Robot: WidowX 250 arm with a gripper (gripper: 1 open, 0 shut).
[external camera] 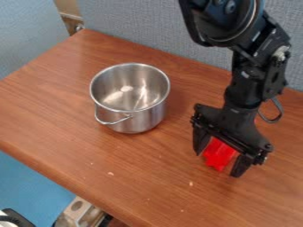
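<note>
My black gripper [222, 140] reaches down at the right side of the table, its fingers on either side of a red object [218, 155] that rests on the wood. The fingers partly hide the object, and I cannot tell whether they grip it. A steel pot [129, 96] with a wire handle stands to the left, apart from the gripper.
The wooden table [71, 106] is clear to the left and in front of the pot. A grey padded wall [154, 27] runs along the back, and the table's near left edge drops to a blue floor.
</note>
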